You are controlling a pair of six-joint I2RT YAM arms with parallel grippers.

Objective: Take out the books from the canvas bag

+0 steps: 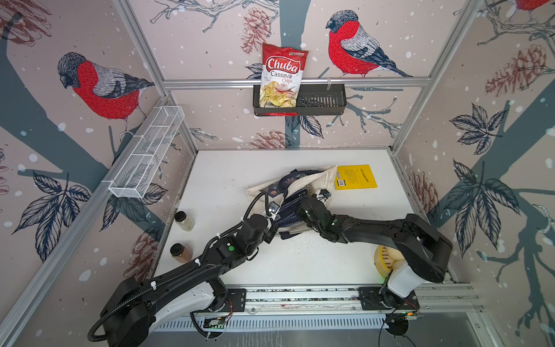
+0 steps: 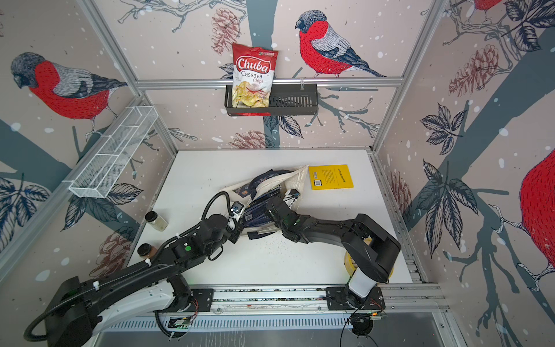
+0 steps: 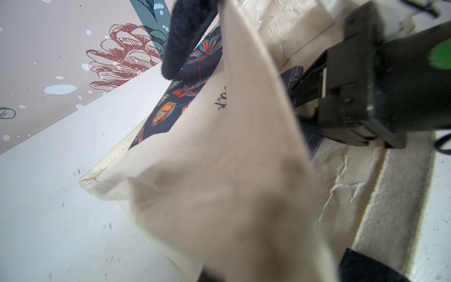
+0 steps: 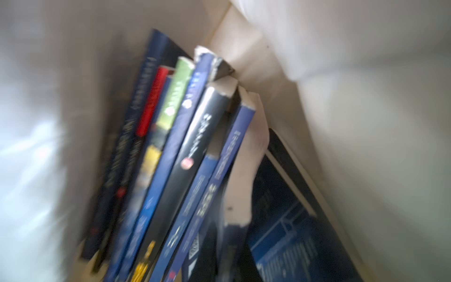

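The cream canvas bag (image 1: pixel 330 177) lies on its side on the table, its mouth toward the arms. Inside, several books (image 4: pixel 190 141) stand in a leaning row, spines toward the right wrist camera. My right gripper reaches into the bag, shut on a dark blue book (image 4: pixel 231 235) with pale page edges. Another dark blue book (image 4: pixel 286 230) lies flat beside it. My left gripper (image 1: pixel 271 212) is at the bag's left edge. In the left wrist view a canvas panel (image 3: pixel 225 164) covers most of its fingers, so its grip is hidden.
A yellow book (image 1: pixel 355 177) lies at the table's back right. Two jars, one pale (image 1: pixel 184 221) and one brown (image 1: pixel 181 252), stand at the left edge. A yellow container (image 1: pixel 382 261) sits front right. The back left table surface is clear.
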